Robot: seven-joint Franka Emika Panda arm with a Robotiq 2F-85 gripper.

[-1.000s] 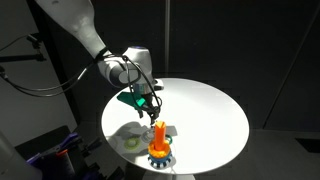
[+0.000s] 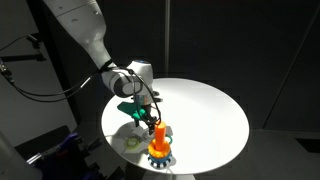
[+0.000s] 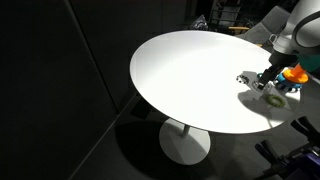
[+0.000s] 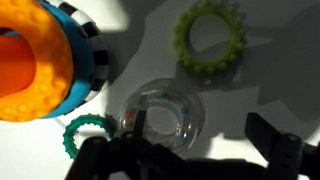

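Observation:
A ring toy (image 4: 45, 60) with an orange part over a blue base and a black-and-white checkered edge stands at the left of the wrist view. In exterior view 1 the same toy (image 2: 159, 150) is near the table's front edge. A clear round ring (image 4: 165, 112) lies flat between it and a yellow-green ring (image 4: 210, 38). By the toy's base is a small teal ring (image 4: 88, 134). Over the clear ring, my gripper is open, its fingers apart with nothing held. In exterior view 1 the yellow-green ring (image 2: 132, 144) lies left of the toy.
The round white table (image 2: 205, 105) is bare across its far and right parts. Its edge (image 3: 160, 112) curves around above a single pedestal (image 3: 185, 143). The toy stands close beside my gripper, near the rim.
Over the last second the arm has come lower, bringing the gripper down toward the table beside the toy. The toy and the yellow-green ring have stayed put.

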